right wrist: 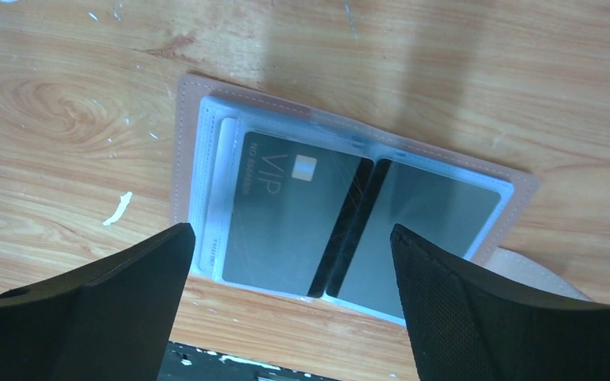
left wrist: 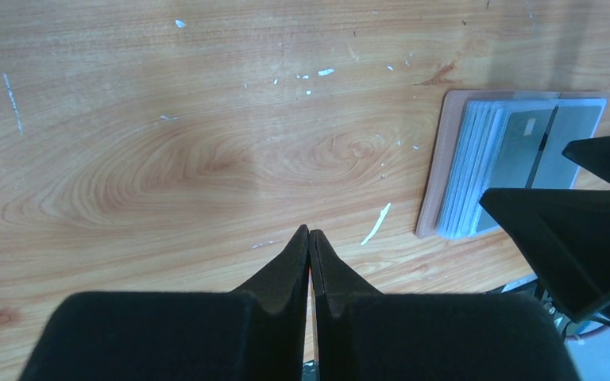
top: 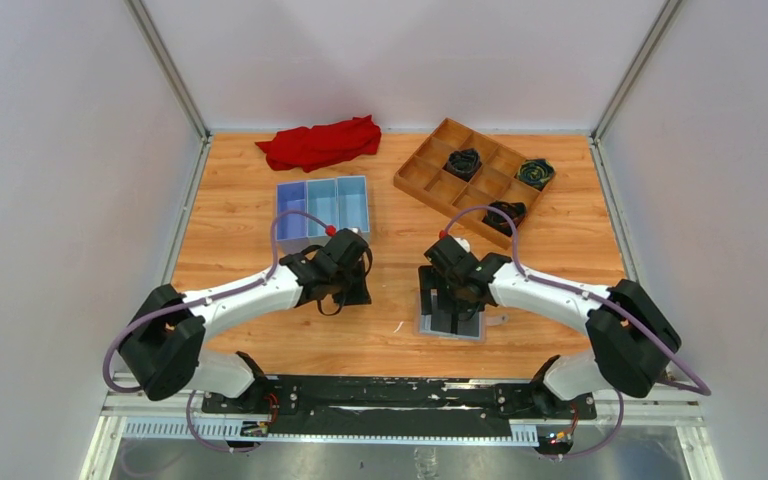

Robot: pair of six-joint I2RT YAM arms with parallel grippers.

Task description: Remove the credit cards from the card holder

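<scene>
The card holder [right wrist: 182,147] lies spread flat on the table, with clear sleeves over a pinkish-grey cover. One dark card [right wrist: 286,230] with "VIP" and a chip sits in its left sleeve, and another dark card [right wrist: 425,210] fills the right one. Over the holder hovers my right gripper, fingers apart, nothing between its fingers but the view of the cards below. Left of the holder, above bare wood, my left gripper is shut with its tips together and nothing showing between them. In the top view the right gripper hides part of the holder.
A blue compartment box [top: 338,205] stands behind the left gripper, with a red cloth [top: 322,144] farther back. At the back right is a wooden compartment tray [top: 430,172] with several dark rolled items. Between the two arms the table is clear.
</scene>
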